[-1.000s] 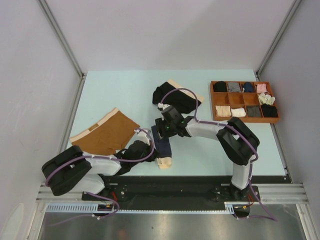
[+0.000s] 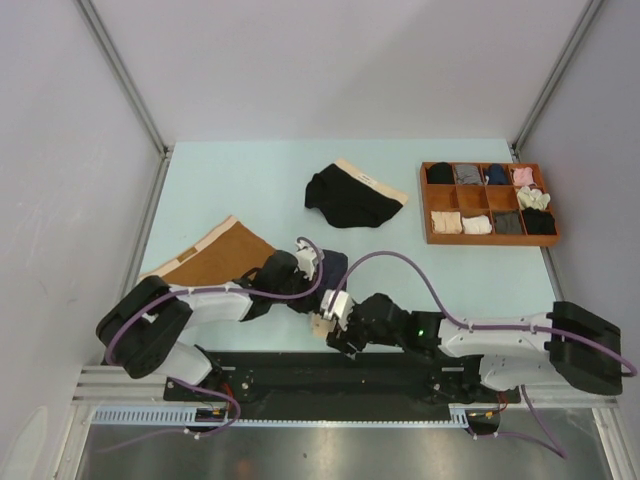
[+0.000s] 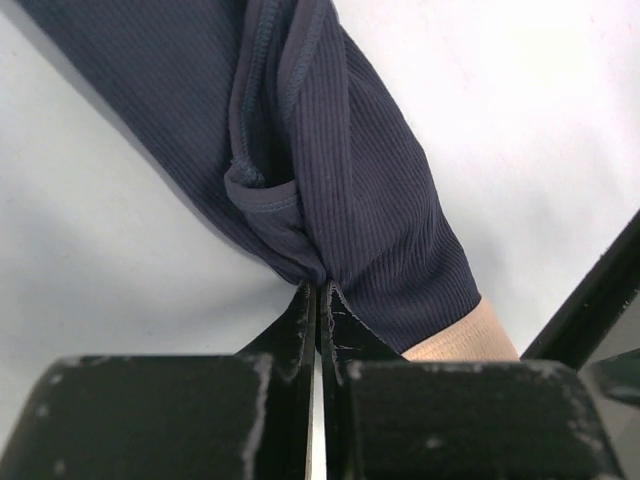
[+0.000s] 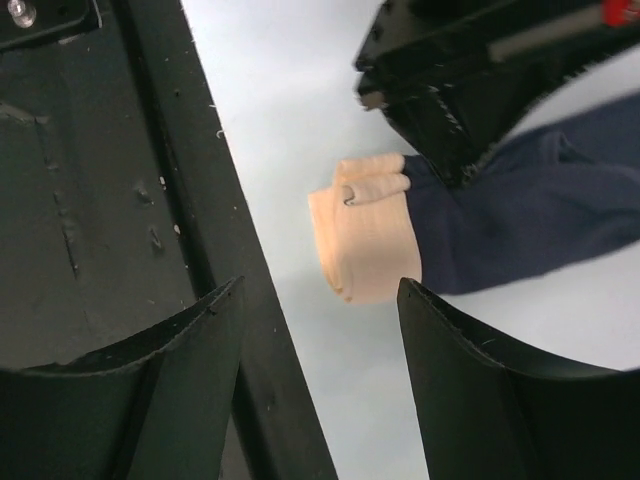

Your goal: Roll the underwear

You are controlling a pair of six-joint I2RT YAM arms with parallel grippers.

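The dark navy underwear (image 3: 380, 180) with a beige waistband (image 4: 372, 245) lies on the pale blue-green table, partly folded lengthwise, its band end near the front edge. My left gripper is shut on the navy cloth, its tips pressed at the fold beside the band. My right gripper is open over the waistband end, a finger either side of it in the right wrist view. In the top view both grippers partly hide the underwear.
A brown garment (image 2: 220, 250) lies at left, a black one (image 2: 350, 200) at the back. A wooden divided organizer (image 2: 490, 240) of folded items stands at back right. The dark front edge (image 4: 100, 280) is close.
My right arm has swung from over the middle of the table down to the front, at the waistband end. My left gripper has shifted slightly up the table.
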